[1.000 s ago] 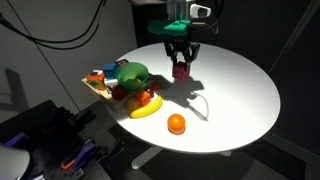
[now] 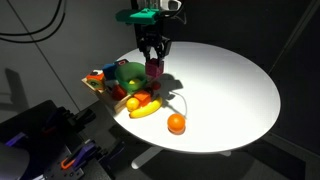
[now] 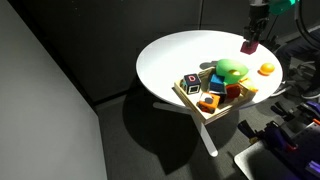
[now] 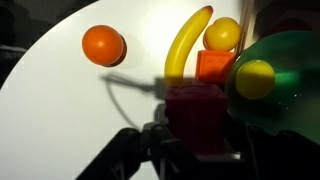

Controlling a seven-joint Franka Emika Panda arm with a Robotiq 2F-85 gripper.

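Held above the round table is a dark red block (image 4: 196, 118), with my gripper shut on it. In exterior view 1 the block (image 2: 154, 68) hangs from the gripper (image 2: 154, 56), just right of the green bowl (image 2: 131, 74). A yellow piece (image 4: 255, 79) lies in the green bowl (image 4: 296, 85), which fills the right of the wrist view. Exterior view 2 has the block (image 3: 249, 46) in the air above and beyond the bowl (image 3: 232, 70).
An orange (image 2: 176, 123) lies alone near the table's front. A banana (image 2: 146, 109) and an orange-red block (image 4: 214, 66) lie beside a wooden tray (image 3: 188, 98), which holds several blocks. The table's right side (image 2: 230, 90) is clear.
In exterior view 1 my gripper has moved left with the dark red block, from over the open table toward the green bowl. The orange and banana have stayed put.
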